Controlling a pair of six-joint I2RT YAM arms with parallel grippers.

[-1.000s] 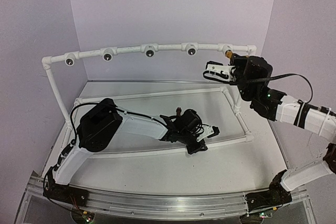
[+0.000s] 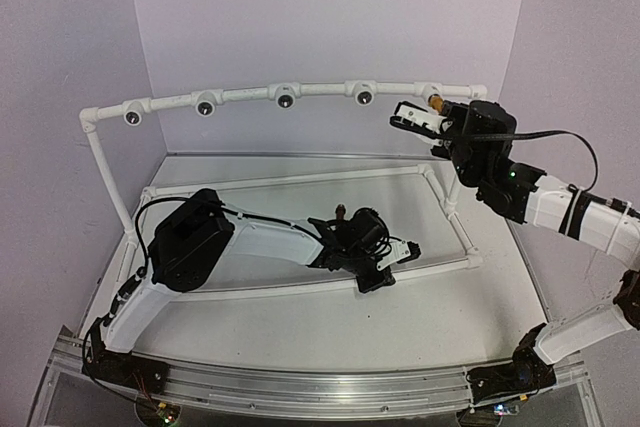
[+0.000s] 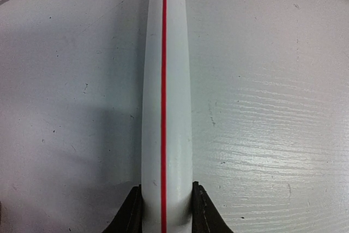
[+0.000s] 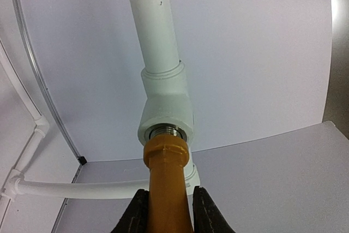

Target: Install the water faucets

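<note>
An orange-brown faucet [image 4: 168,189] is clasped between the black fingers of my right gripper, which is shut on it. Its collared end meets the threaded mouth of a white tee fitting [image 4: 168,107]; how deep it sits cannot be told. From above, the faucet [image 2: 436,104] appears at the rightmost tee of the upper pipe, partly hidden by the right gripper. My left gripper is shut around a white pipe [image 3: 177,91] with a red stripe, the front lower bar of the frame.
Several open tees, among them one at far left [image 2: 132,117] and one nearer the right [image 2: 364,97], line the upper pipe [image 2: 245,94]. The left arm [image 2: 270,237] lies low across the frame. Bare white table [image 2: 300,337] shows in front.
The right gripper has turned a little at the tee, its white bracket swinging slightly upward in the top view. The faucet stays at the fitting. The left arm looks nearly still.
</note>
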